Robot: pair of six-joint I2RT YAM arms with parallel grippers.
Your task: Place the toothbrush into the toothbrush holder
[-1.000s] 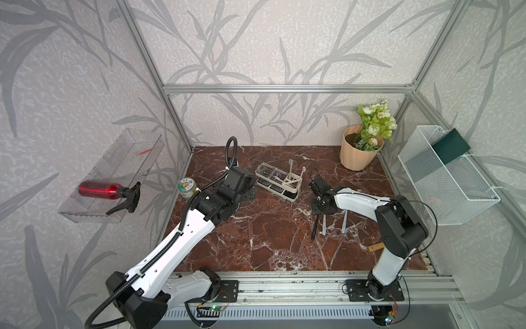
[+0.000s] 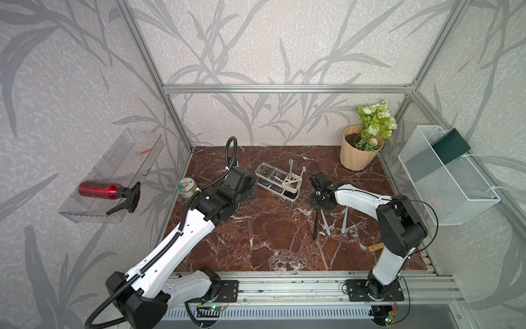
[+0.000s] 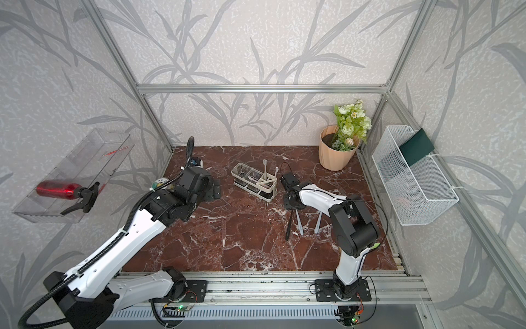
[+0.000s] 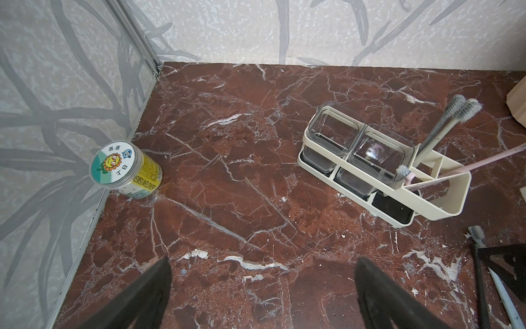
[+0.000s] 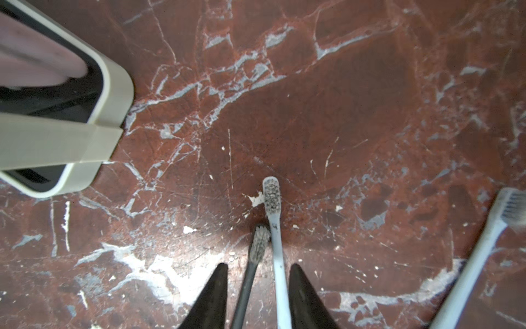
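Note:
The cream toothbrush holder (image 4: pixel 339 159) stands mid-table with several brushes in its right part, a pink one leaning crosswise. Below my right gripper, whose fingers are apart, a black toothbrush (image 5: pixel 247 282) and a light blue toothbrush (image 5: pixel 277 252) lie side by side, their heads close together; whether either is touched cannot be told. A second light blue toothbrush (image 5: pixel 471 263) lies further right. My left gripper is open over bare table, left of the holder.
A flower pot (image 2: pixel 356 156) stands at the back right, a round can (image 4: pixel 126 170) at the left. A wire basket (image 2: pixel 449 186) and clear bin (image 2: pixel 82 211) are on the side walls. The table's front middle is clear.
The light blue toothbrush under my right gripper has turned slightly, and the right arm has shifted a little. The left arm is still.

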